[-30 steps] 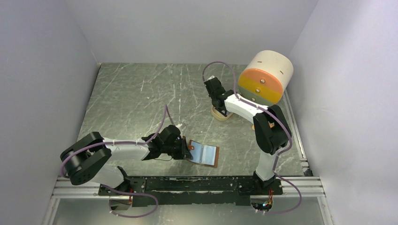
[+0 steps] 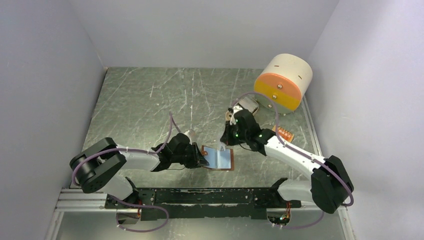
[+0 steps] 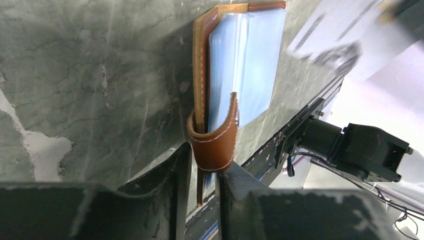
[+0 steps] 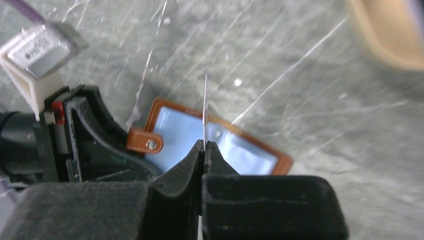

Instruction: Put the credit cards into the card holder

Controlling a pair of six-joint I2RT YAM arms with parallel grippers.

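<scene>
The brown card holder (image 2: 231,162) lies opened on the table, its pale-blue sleeves (image 3: 257,55) showing. At its left side, my left gripper has its fingers slightly apart on either side of the cover edge and the brown snap strap (image 3: 215,147), with small gaps visible. My right gripper is shut on a thin card (image 4: 205,102), seen edge-on and sticking out beyond the fingertips. This card hangs above the holder; the left wrist view catches it as a blurred white sheet with dark stripes.
Behind the right arm stands a beige basket (image 2: 229,116) with greyish contents. A rounded cabinet (image 2: 290,75) with coloured drawers fills the back right. Near the right edge lies an orange item (image 2: 285,133). The table's left and back areas are otherwise clear.
My right gripper has come from above the basket forward to over the holder, with a card now visible in it. The left gripper stays beside the holder, which has shifted slightly.
</scene>
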